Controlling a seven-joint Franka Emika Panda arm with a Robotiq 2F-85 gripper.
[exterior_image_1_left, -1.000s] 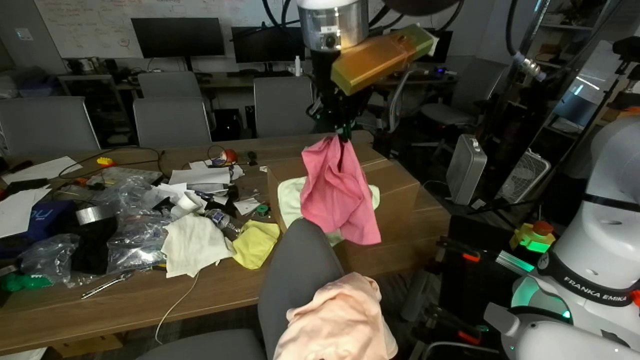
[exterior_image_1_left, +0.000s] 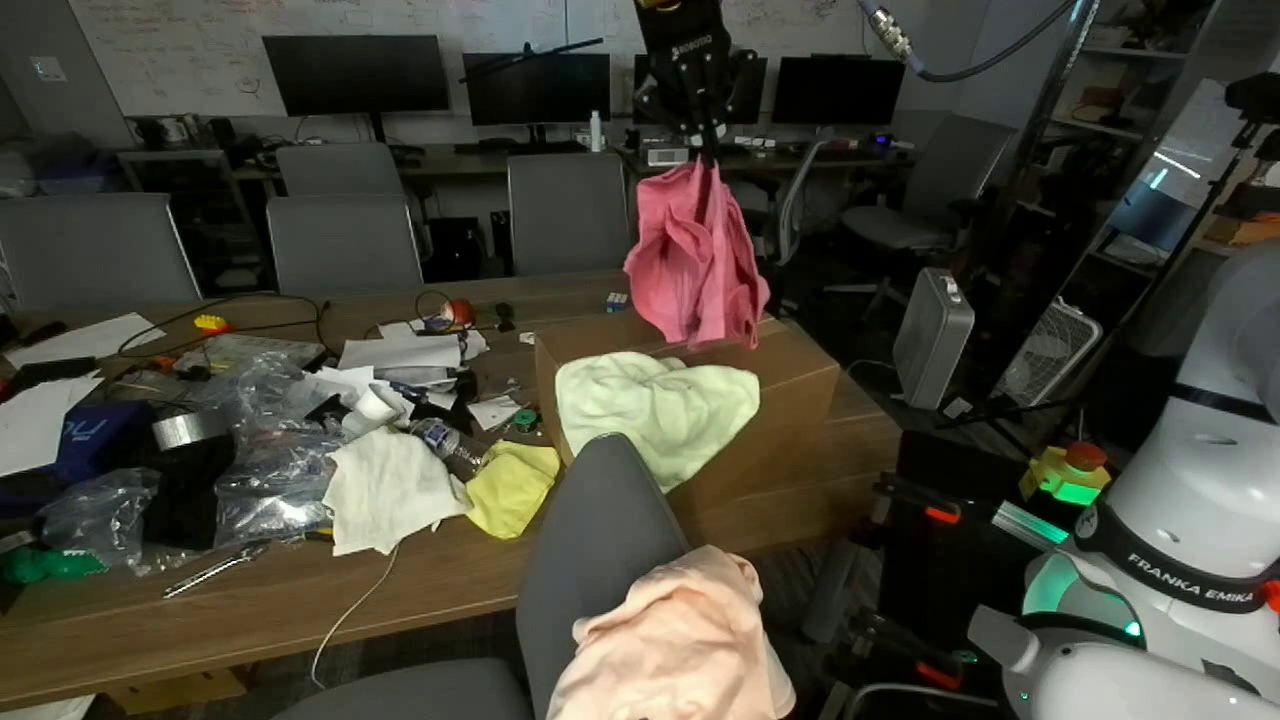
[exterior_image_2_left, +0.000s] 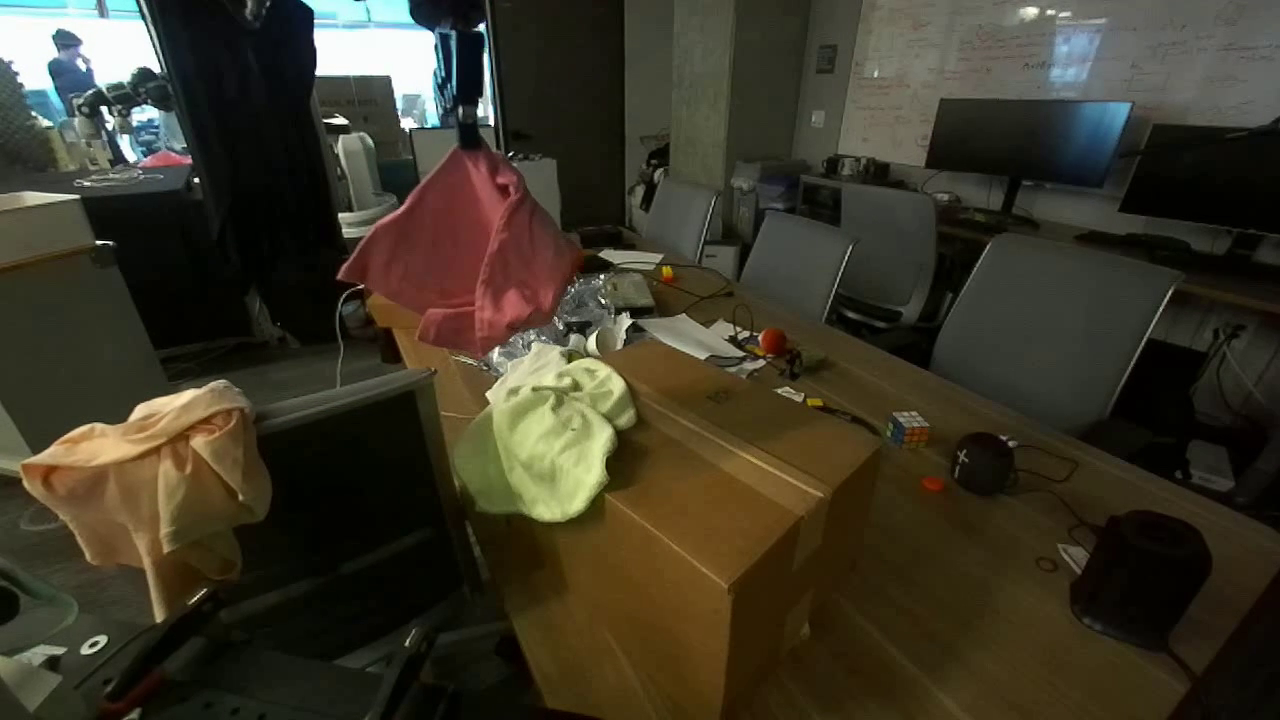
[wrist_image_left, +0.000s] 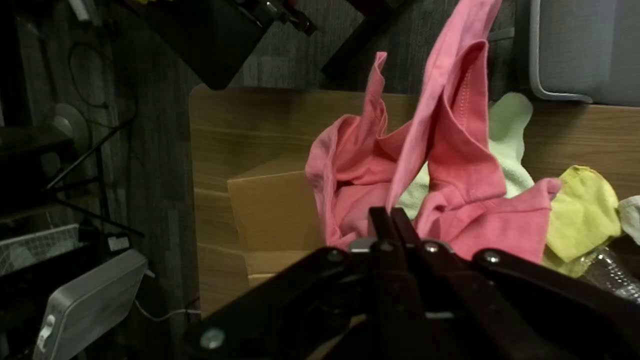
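Observation:
A pink cloth (exterior_image_1_left: 696, 258) hangs in folds from my gripper (exterior_image_1_left: 708, 154), whose fingers are closed on its upper part. In exterior view 2 the same cloth (exterior_image_2_left: 474, 252) spreads wide below the fingertips, clear of the box. The wrist view has the gripper with its fingers together and the pink cloth (wrist_image_left: 468, 150) bunched around and beyond them. Beneath it, a pale green cloth (exterior_image_1_left: 654, 402) drapes over the edge of a cardboard box (exterior_image_2_left: 732, 480). A peach cloth (exterior_image_1_left: 678, 642) lies over the back of a grey chair (exterior_image_1_left: 582, 528).
Left of the box lie a yellow cloth (exterior_image_1_left: 510, 486), a white cloth (exterior_image_1_left: 396, 486) and clutter with plastic bags (exterior_image_1_left: 270, 462). The box top (exterior_image_2_left: 720, 420) is largely bare. A puzzle cube (exterior_image_2_left: 908, 428) and dark speakers (exterior_image_2_left: 1140, 576) stand on the table beyond it.
My gripper has risen and moved back, carrying the pink cloth up with it. The pale green cloth on the box, mostly covered from view before, now shows. The other cloths have stayed put.

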